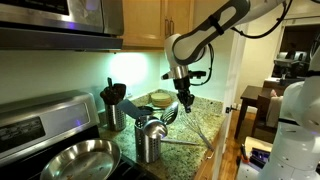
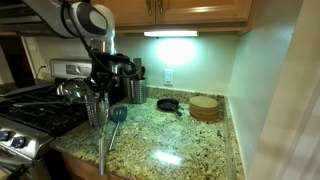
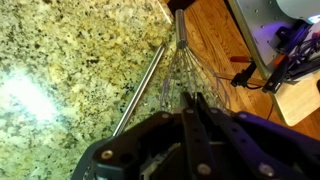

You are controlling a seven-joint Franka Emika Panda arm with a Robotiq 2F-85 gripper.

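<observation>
A wire whisk (image 3: 181, 30) hangs from my gripper, which is shut on the thin wires of its head, with the handle pointing down and away. In exterior view 1 the gripper (image 1: 187, 105) is above the counter, to the right of a metal utensil holder (image 1: 148, 151), and the whisk (image 1: 197, 125) slants below it. Exterior view 2 shows the whisk (image 2: 102, 152) near the counter's front edge. The exact grip is partly hidden behind the dark fingers.
A black spatula (image 2: 119, 114) lies on the granite counter (image 2: 190, 150), its metal handle (image 3: 142, 88) beside the whisk. Behind are a utensil crock (image 2: 138, 89), a black skillet (image 2: 168, 104) and stacked plates (image 2: 205, 103). My robot base lies past the counter edge.
</observation>
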